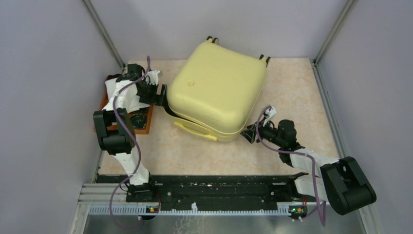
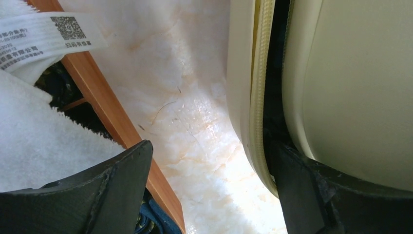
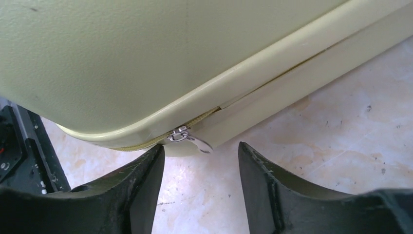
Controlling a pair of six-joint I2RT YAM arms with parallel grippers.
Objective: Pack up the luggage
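Observation:
A pale yellow suitcase (image 1: pixel 219 83) lies on the table with its lid down, a dark gap showing along its left front corner. My left gripper (image 1: pixel 161 95) is open at that corner; in the left wrist view one finger (image 2: pixel 311 190) reaches into the gap beside the zipper edge (image 2: pixel 258 112), the other is outside over the box. At the suitcase's right front corner is my right gripper (image 1: pixel 250 135), its fingers apart. Between them, in the right wrist view, a silver zipper pull (image 3: pixel 199 144) sticks out from the seam, with neither finger clearly touching it.
A brown wooden box (image 1: pixel 142 130) with a white towel (image 2: pixel 44 131) and dark rolled items stands on the left, close to the suitcase. The table (image 1: pixel 302 92) is bare to the right and in front.

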